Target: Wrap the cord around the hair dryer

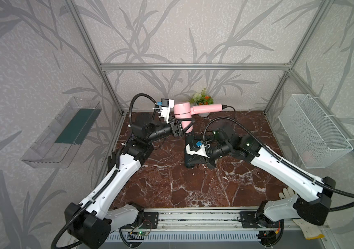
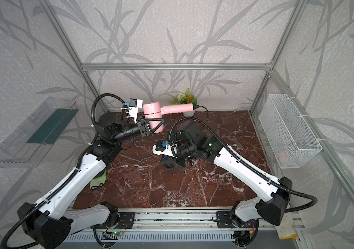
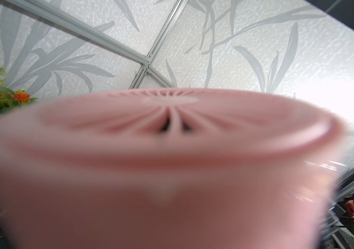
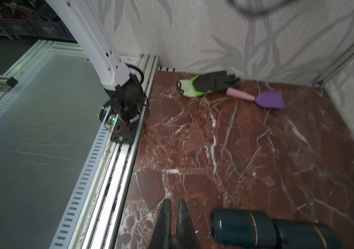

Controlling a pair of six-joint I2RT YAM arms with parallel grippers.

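Raised off the table, the pink hair dryer (image 1: 182, 108) has its barrel between the fingers of my left gripper (image 1: 189, 125), and its handle (image 1: 207, 108) points right. Its vented end (image 3: 170, 112) fills much of the left wrist view. From the handle's end the dark cord (image 1: 234, 112) arcs down behind my right arm; its lower part is hidden. My right gripper is lower and nearer the front, with its narrow fingers nearly together. Nothing shows between them, and I cannot tell whether the cord touches them.
A dark teal cylindrical object (image 4: 239, 227) lies on the marble table under the right gripper. A potted plant (image 1: 202, 98) stands at the back. A black and green glove (image 4: 210, 83) and a purple spatula (image 4: 269, 99) lie to the left. A wire basket hangs on the right side, and a clear plastic tray on the left.
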